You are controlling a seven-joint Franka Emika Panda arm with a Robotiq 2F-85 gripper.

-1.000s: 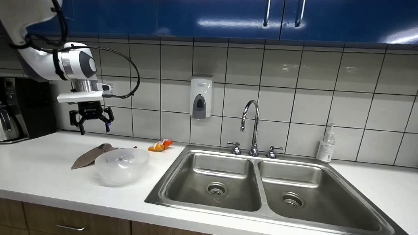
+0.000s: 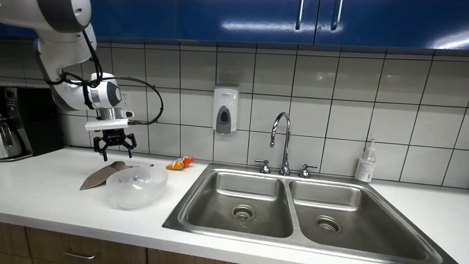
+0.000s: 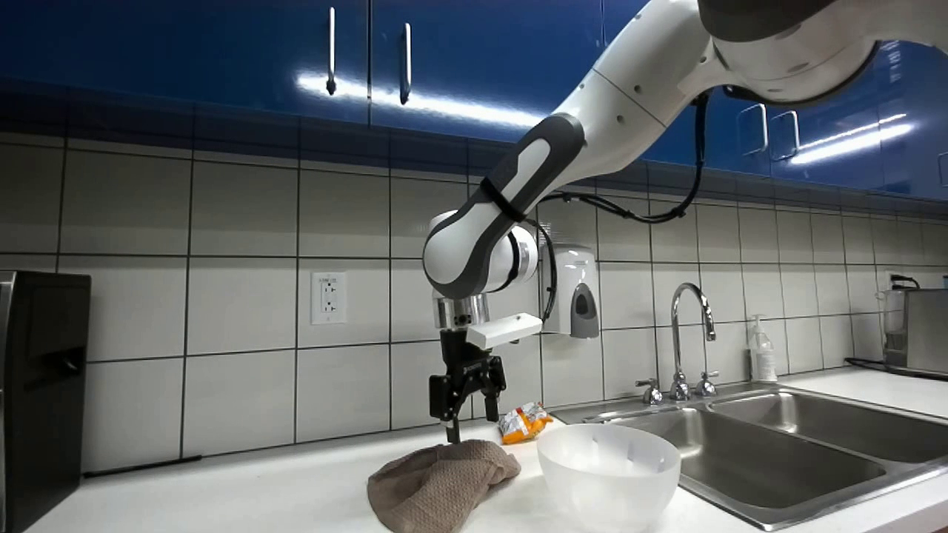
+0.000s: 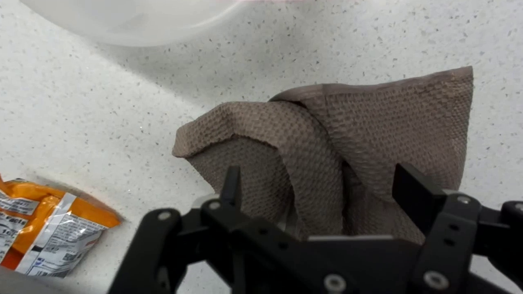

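A crumpled brown cloth (image 4: pixel 314 142) lies on the white counter, folded over itself in the wrist view. My gripper (image 2: pixel 117 157) is open above it, its fingers apart and nothing held between them. In the second exterior view the gripper (image 3: pixel 472 426) hangs just over the cloth (image 3: pixel 444 480); whether a fingertip touches it I cannot tell. A translucent white bowl (image 2: pixel 136 187) stands beside the cloth and hides part of it in the first exterior view. The orange snack packet (image 4: pixel 63 230) lies near the wall, apart from both.
A double steel sink (image 2: pixel 290 193) with a faucet (image 2: pixel 286 145) is set in the counter right of the bowl. A black coffee maker (image 2: pixel 33 121) stands at far left. Blue cabinets (image 2: pixel 246 22) hang overhead. Bare counter (image 2: pixel 48 189) lies left of the cloth.
My arm has moved to the right and down in the first exterior view, bringing the open gripper lower over the cloth. Cloth, bowl and packet are where they were.
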